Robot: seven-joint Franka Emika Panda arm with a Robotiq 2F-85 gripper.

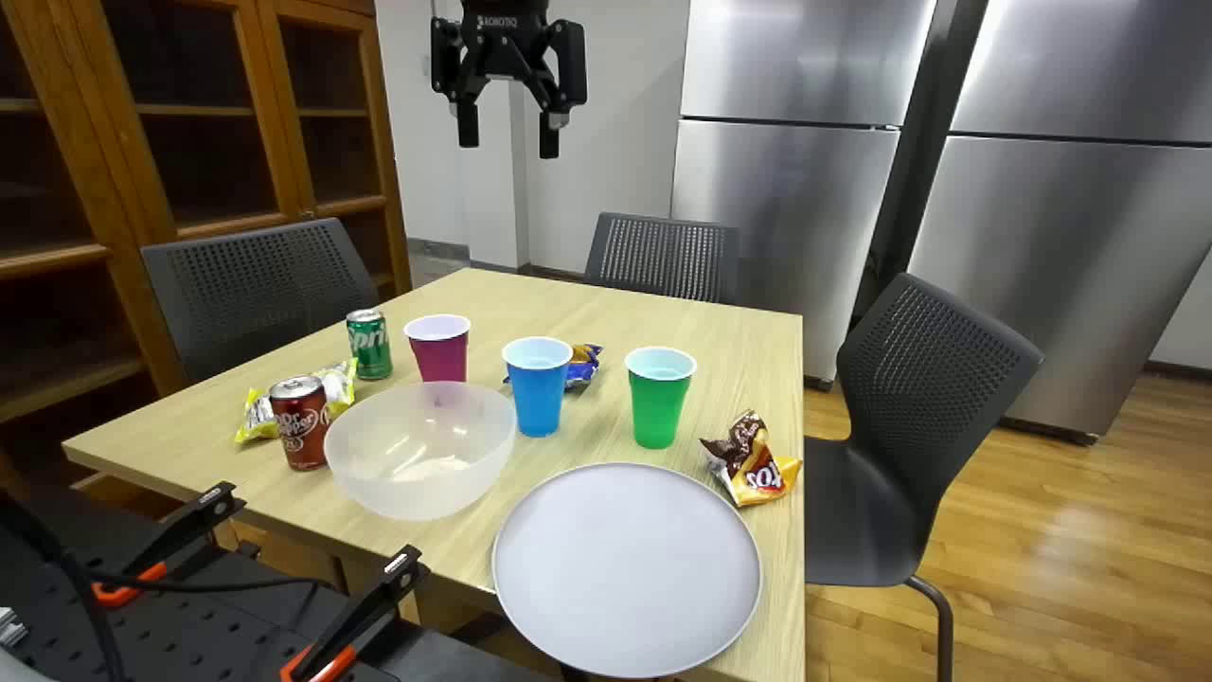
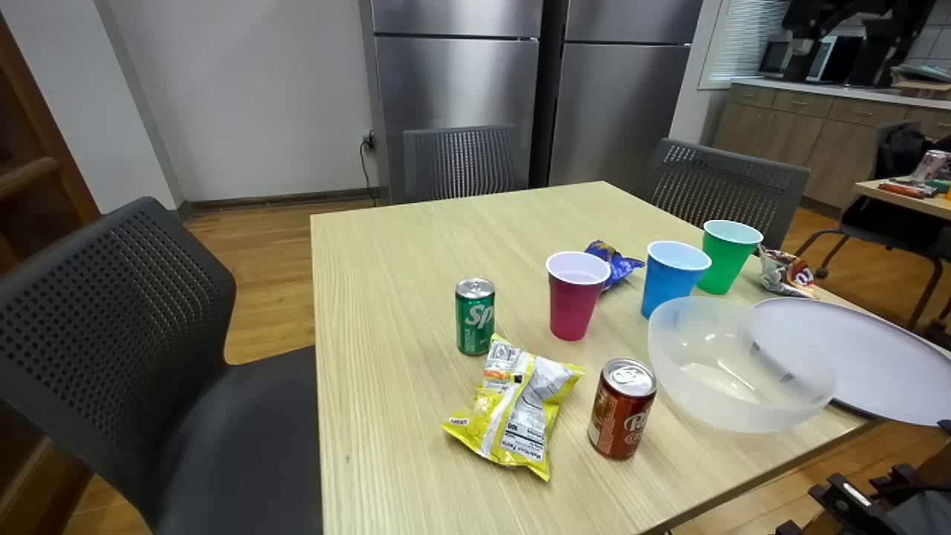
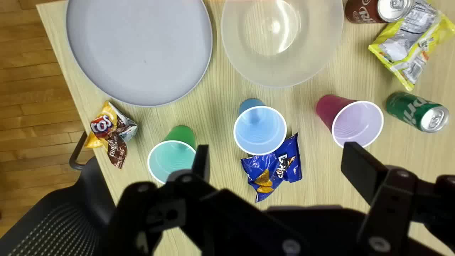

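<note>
High above the table, my gripper [image 1: 508, 138] stands open, its fingers apart and empty. Below it in the wrist view are a green cup [image 3: 172, 160], a blue cup [image 3: 260, 130] and a maroon cup [image 3: 357, 123], all upright. A blue chip bag [image 3: 275, 168] lies beside the blue cup. The translucent bowl [image 1: 420, 455] is empty, and so is the grey plate [image 1: 627, 568] at the table corner. To the bowl's left stand a Dr Pepper can [image 2: 622, 410] and a green Sprite can [image 2: 475, 318], with a yellow chip bag [image 2: 517, 406] lying near both.
A crumpled orange and brown bag [image 1: 753, 464] lies at the right table edge by the plate, which reaches close to the front edge. Black chairs [image 1: 909, 421] surround the table [image 2: 401, 267]. Its far part is bare.
</note>
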